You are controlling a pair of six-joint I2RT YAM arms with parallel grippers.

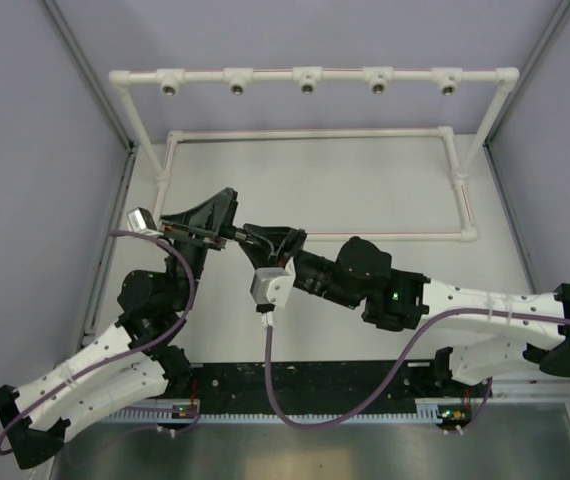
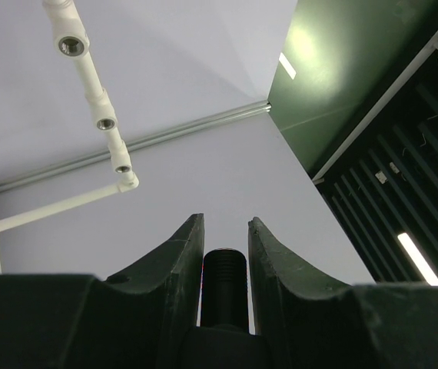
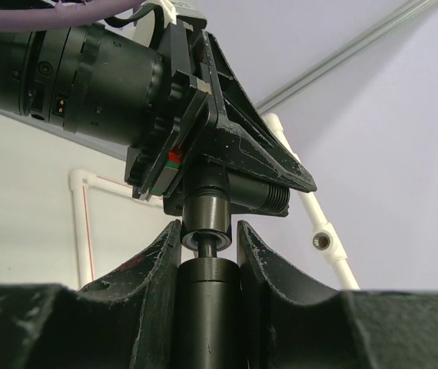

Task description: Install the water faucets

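A black faucet (image 1: 236, 235) bridges the two grippers left of centre in the top view. My left gripper is shut on it; its dark rounded end shows between the fingers in the left wrist view. Looking from the right wrist, the faucet's cylindrical collar (image 3: 207, 214) and thin stem come down from the left gripper. A wider black cylinder (image 3: 207, 296) below them lies between the fingers of my right gripper. Those fingers stand close on both sides of it; whether they grip it cannot be told. White pipe (image 1: 341, 75) with several downward-facing threaded outlets runs along the back.
A lower white pipe frame (image 1: 310, 134) lies against the pale back board (image 1: 405, 290). Grey walls close in both sides. Cables (image 1: 268, 370) hang from the wrists. The board's right half is crossed by the right arm.
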